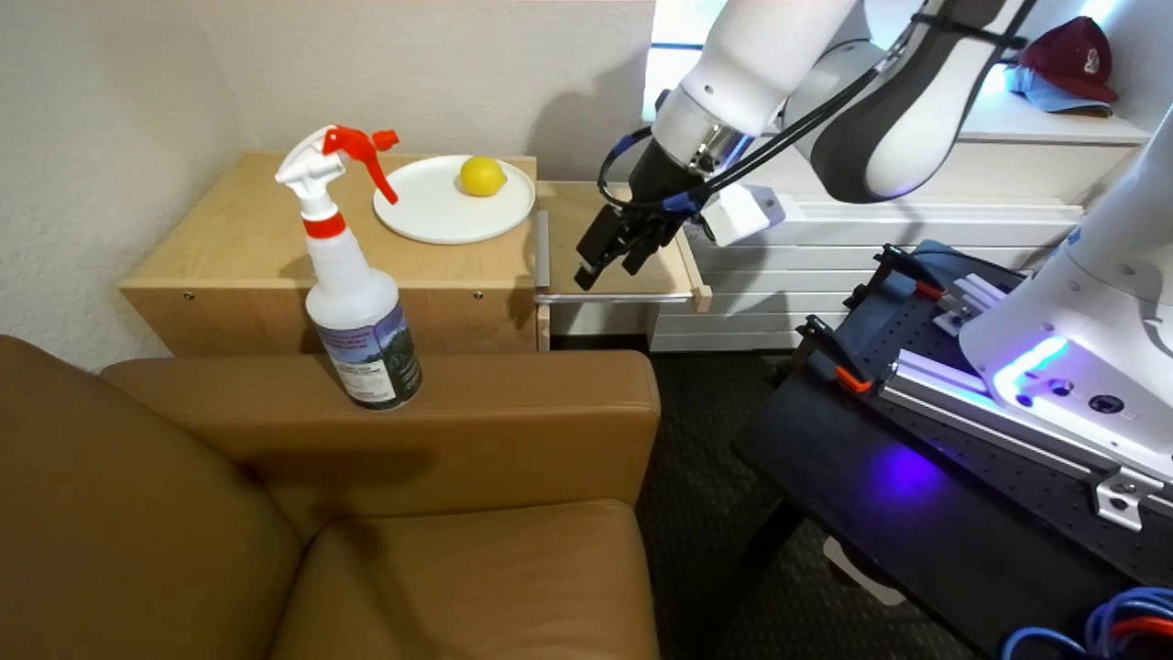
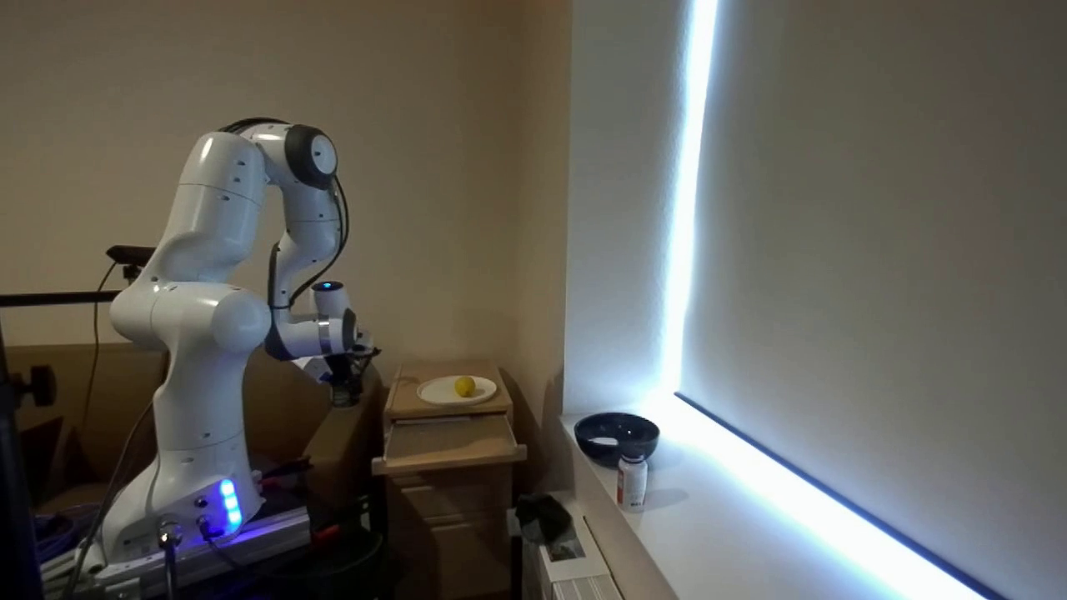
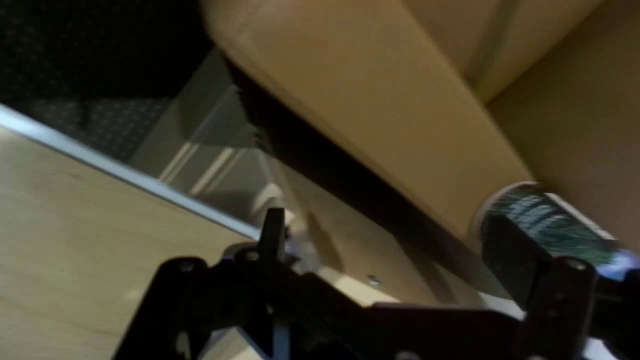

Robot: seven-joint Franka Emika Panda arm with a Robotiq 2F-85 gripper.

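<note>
In the wrist view my gripper is open, its two black fingers wide apart with nothing held between them. From exterior view 1, the gripper (image 1: 610, 270) points down in front of the pulled-out drawer (image 1: 660, 271). A white spray bottle (image 1: 352, 288) with a red trigger stands on the sofa's armrest, left of the gripper and apart from it. Behind it, a yellow lemon (image 1: 481, 176) rests on a white plate (image 1: 423, 215) on top of the wooden cabinet (image 1: 264, 236). Part of the bottle's label (image 3: 546, 225) shows beyond one finger in the wrist view.
The brown sofa armrest (image 1: 528, 385) runs along the cabinet's front. On the windowsill stand a dark bowl (image 2: 600, 455) and a small white bottle (image 2: 632, 485); a maroon cap (image 1: 1072, 60) sits there too. The drawer's visible floor is bare.
</note>
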